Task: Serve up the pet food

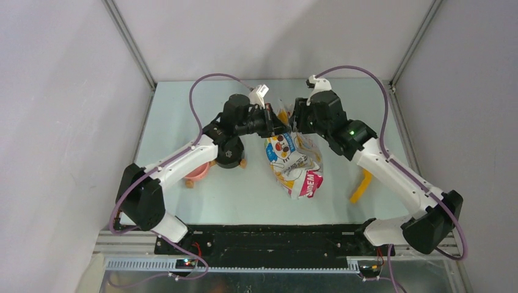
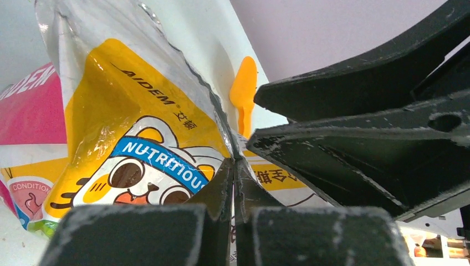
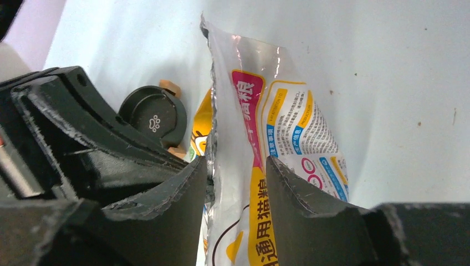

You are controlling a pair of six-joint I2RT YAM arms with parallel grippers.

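The pet food bag, yellow, white and pink plastic, stands mid-table with its top edge upright. Seen in the left wrist view, my left gripper is shut on the thin side edge of the bag. From the other side comes my right gripper, open, both fingers still just short of the upper edge of the bag. A black bowl and a pink bowl stand left of the bag. An orange scoop lies to the right.
Both grippers are close together at the bag's top, with the right one's dark fingers looming beside the left fingertips. Clear tabletop lies in front of the bowls and the bag.
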